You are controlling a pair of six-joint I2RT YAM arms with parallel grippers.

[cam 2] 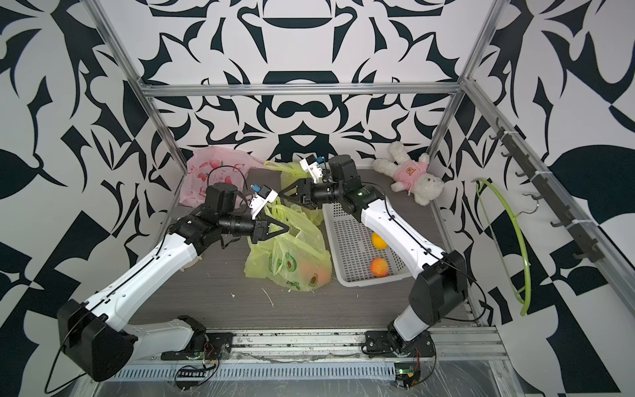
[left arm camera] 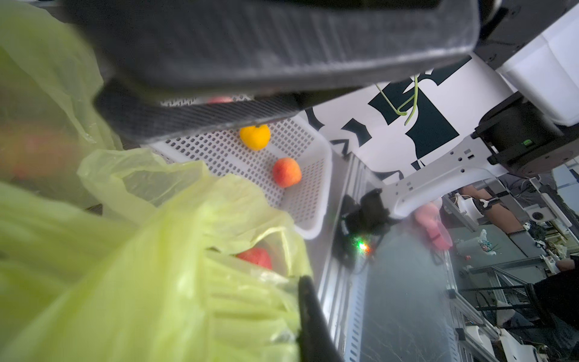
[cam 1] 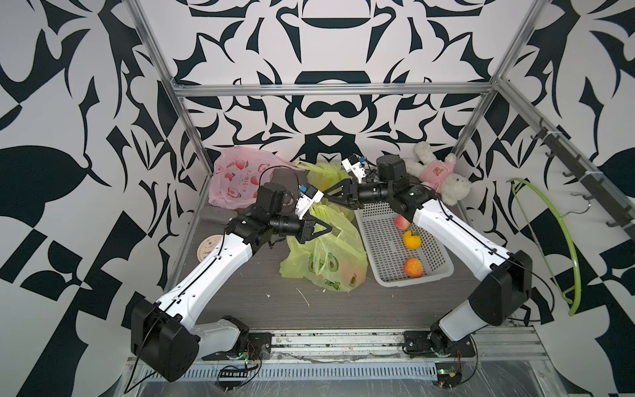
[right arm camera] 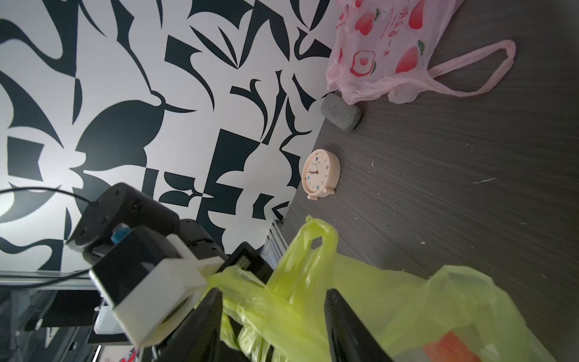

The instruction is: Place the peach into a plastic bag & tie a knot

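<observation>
A yellow plastic bag (cam 1: 324, 264) with avocado prints stands on the table before the arms, its top gathered upward. A reddish peach (left arm camera: 256, 257) shows through its mouth in the left wrist view. My left gripper (cam 1: 328, 229) is at the bag's upper part, shut; whether thin film is pinched there cannot be told. Behind it, my right gripper is partly open, its fingers (right arm camera: 208, 325) apart, with the bag's yellow film (right arm camera: 301, 295) and an upright loop handle (right arm camera: 322, 232) showing between and beyond them.
A grey-white basket (cam 1: 430, 274) holds loose fruit, including an orange-red one (cam 1: 413, 267) and a yellow one (cam 1: 412, 239). Behind are another yellow bag (cam 1: 324, 175), a pink bag (cam 1: 234, 175) and a plush toy (cam 1: 440, 175). A round clock (right arm camera: 321, 173) sits at left.
</observation>
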